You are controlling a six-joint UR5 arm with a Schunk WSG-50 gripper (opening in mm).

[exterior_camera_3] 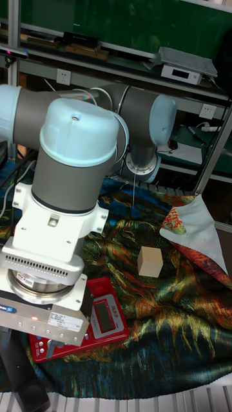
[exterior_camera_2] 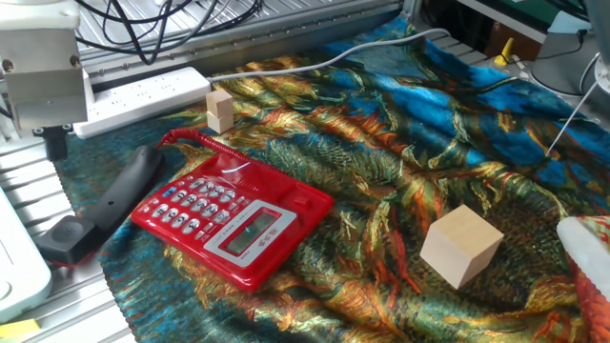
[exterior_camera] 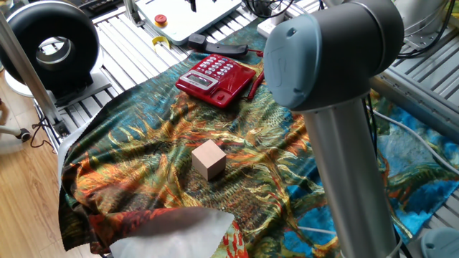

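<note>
A red telephone (exterior_camera_2: 233, 214) lies on the patterned cloth, keypad and small display facing up. Off its base, the black handset (exterior_camera_2: 107, 208) rests beside the keypad end, joined by a coiled red cord (exterior_camera_2: 212, 143). My gripper (exterior_camera_2: 55, 145) hangs above the table at the upper left of the second view, pointing down, apart from the handset. Only a dark fingertip shows there, so its opening cannot be judged. In the third view the gripper's body (exterior_camera_3: 44, 319) covers part of the phone. A larger wooden cube (exterior_camera: 209, 159) sits alone on the cloth.
Two small wooden blocks (exterior_camera_2: 220, 111) are stacked by a white power strip (exterior_camera_2: 143, 103). The cloth (exterior_camera: 136, 172) is wrinkled, with a corner folded over (exterior_camera: 176, 233). An emergency stop button (exterior_camera: 161, 20) sits on a white panel behind the handset.
</note>
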